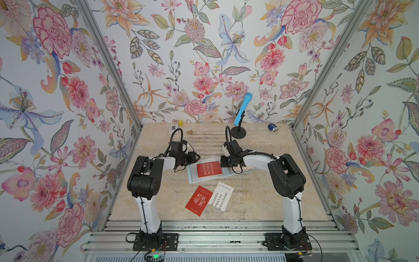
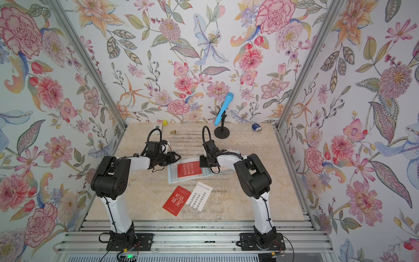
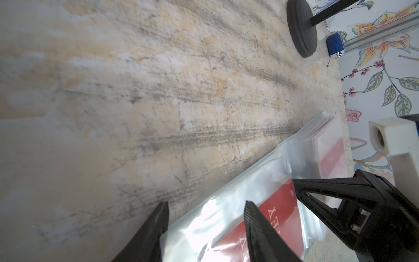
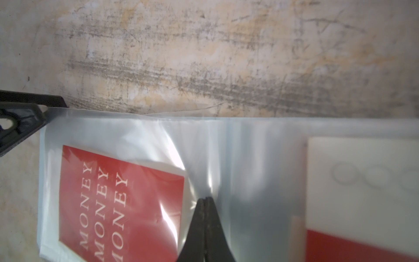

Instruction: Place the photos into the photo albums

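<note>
The clear album [image 1: 191, 174] lies open mid-table; a red MONEY photo [image 1: 208, 169] sits in its left sleeve, with another photo under the sleeve on the right [image 4: 358, 183]. My left gripper is part open at the album's upper left corner; in its wrist view the sleeve's edge passes by its fingers, and whether it grips it is unclear. My right gripper is shut, pressed at the album's middle beside the MONEY photo. In front lie a red photo [image 1: 198, 200] and a white photo [image 1: 221, 196], partly touching.
A blue microphone [image 1: 242, 107] on a black stand [image 1: 238, 134] and a blue can [image 1: 272, 127] stand at the back, with small items including a yellow object [image 1: 180, 122] at back left. The table's sides are clear.
</note>
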